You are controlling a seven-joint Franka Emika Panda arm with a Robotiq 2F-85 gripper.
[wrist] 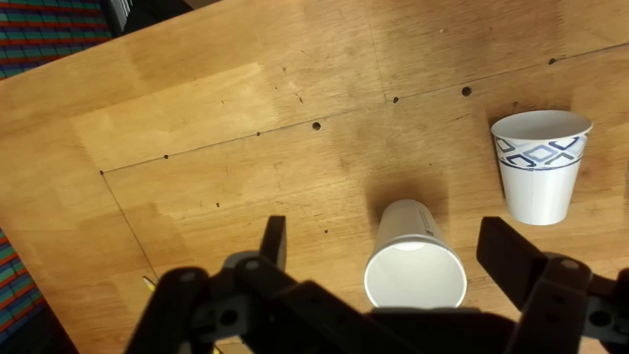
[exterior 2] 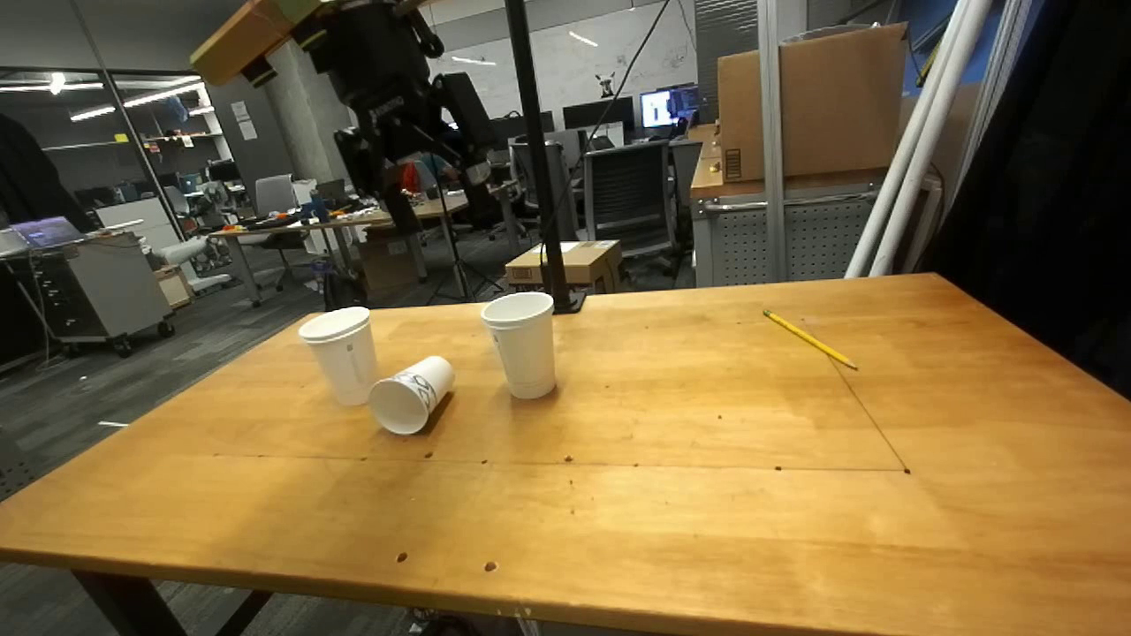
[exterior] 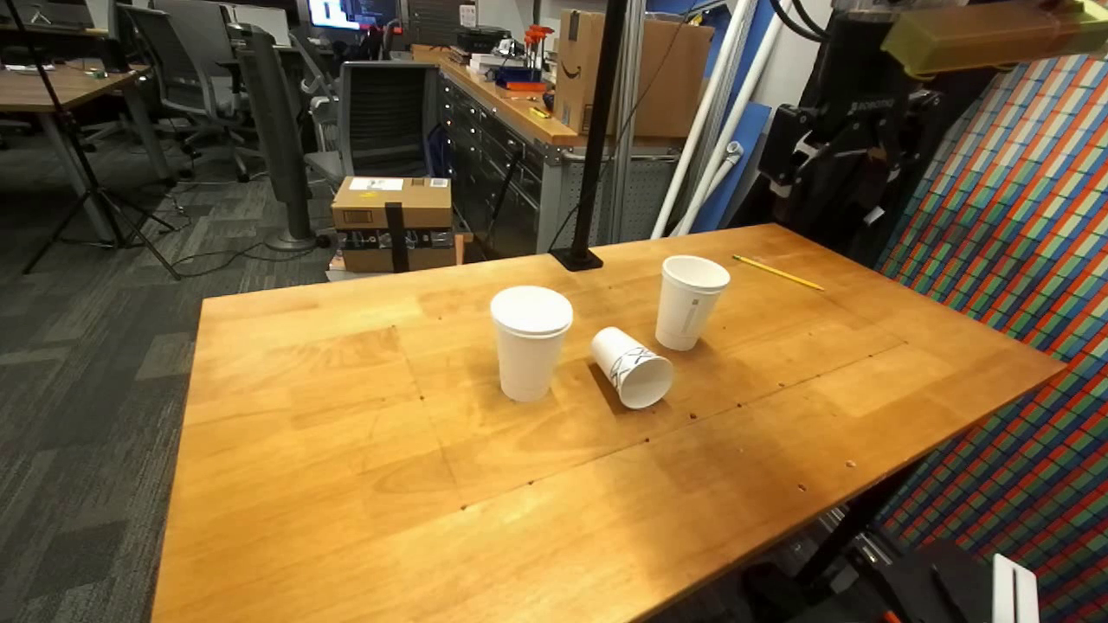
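Observation:
Three white paper cups are on the wooden table. One cup (exterior: 527,353) stands upright at the left in exterior view 1; whether its pale top is a lid cannot be told. A smaller cup (exterior: 633,369) with a patterned band lies on its side in the middle. An upright, open-mouthed cup (exterior: 686,306) stands to its right, also visible in exterior view 2 (exterior 2: 526,350). High above the table, my gripper (exterior 2: 443,207) is open and empty. The wrist view shows the open-mouthed cup (wrist: 410,224) below, within the gap between the fingers, and the patterned cup (wrist: 539,177) off to the right.
A yellow pencil (exterior 2: 811,339) lies apart from the cups on the table. A black post (exterior: 600,135) rises at the table's far edge. Wide bare tabletop (exterior: 395,498) surrounds the cups toward the near side.

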